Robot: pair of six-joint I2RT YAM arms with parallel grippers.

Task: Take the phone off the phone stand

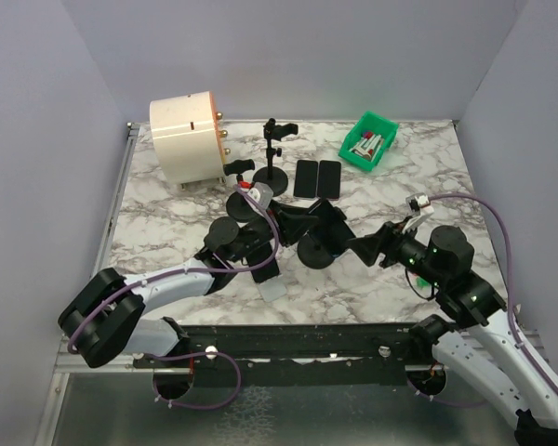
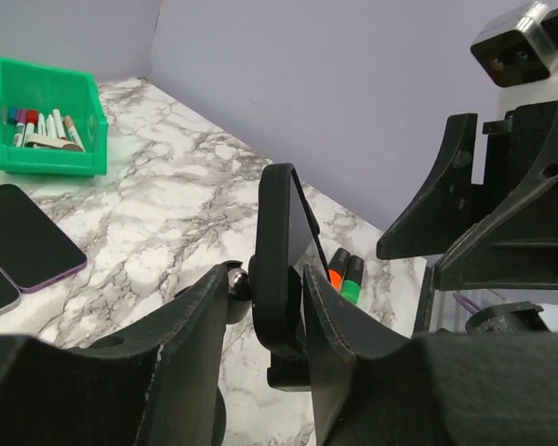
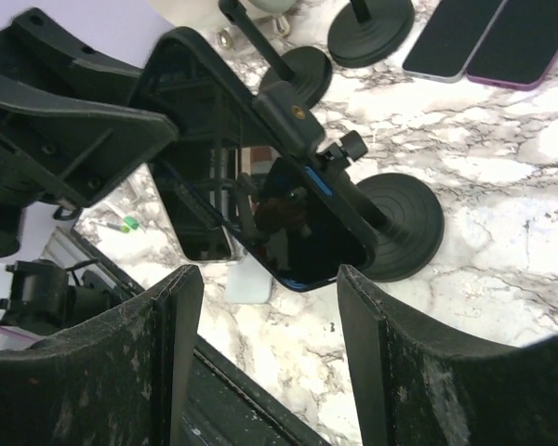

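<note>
A black phone (image 1: 331, 228) (image 3: 298, 232) sits tilted in its holder on a phone stand with a round base (image 1: 314, 254) (image 3: 409, 232). My left gripper (image 1: 307, 216) is at the holder's upper edge, its fingers around that edge in the left wrist view; whether they press on it is unclear. My right gripper (image 1: 365, 243) is just right of the phone, fingers apart, with the phone's lower corner in front of them.
Two more stands (image 1: 272, 177) are behind, beside a cream drum (image 1: 181, 139). Flat phones (image 1: 329, 178) and a green bin (image 1: 377, 125) lie at the back. The front right is fairly clear.
</note>
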